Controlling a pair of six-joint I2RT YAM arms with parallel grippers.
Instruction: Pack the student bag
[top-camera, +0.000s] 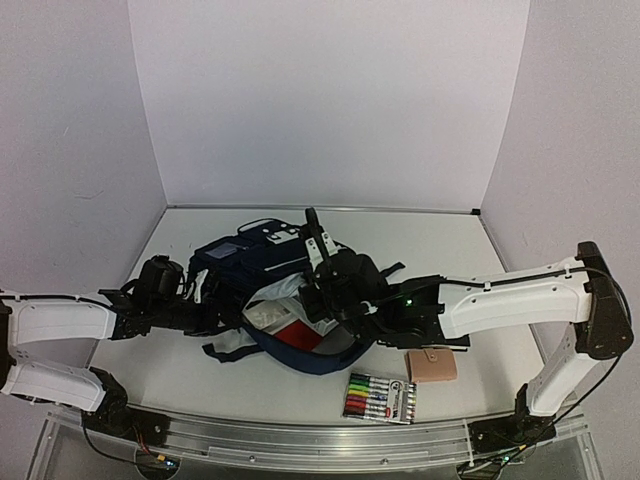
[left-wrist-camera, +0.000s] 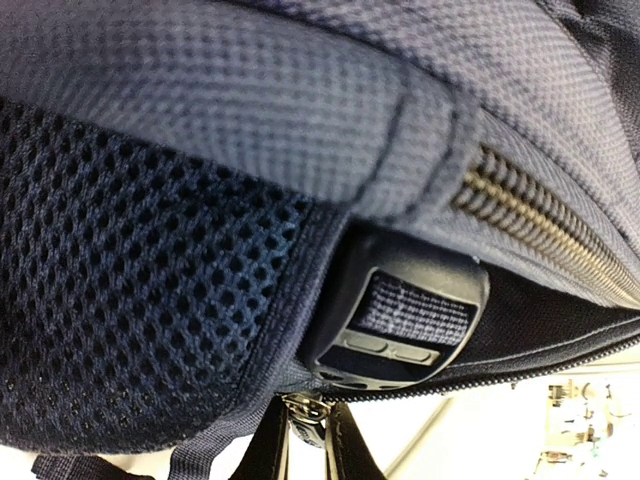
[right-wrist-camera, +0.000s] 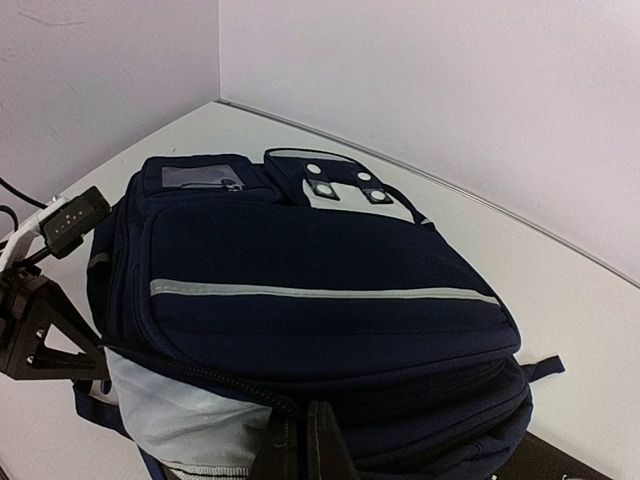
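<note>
A dark blue backpack (top-camera: 300, 359) lies open towards the front. Inside it are a red item (top-camera: 299, 335) and pale items (top-camera: 266, 316). At the bag's left side, my left gripper is shut on a small metal zipper pull (left-wrist-camera: 309, 430) where the zipper teeth end. My right gripper is low over the opening, its fingers close together against the zippered flap edge; whether cloth is between them is hidden. A marker set (top-camera: 380, 398) and a pink-brown wallet (top-camera: 432, 365) lie on the table outside the bag.
A dark flat item (top-camera: 458, 343) is partly covered by my right forearm. Walls close the table (top-camera: 480, 390) at the back and sides. The back right and front left of the table are bare.
</note>
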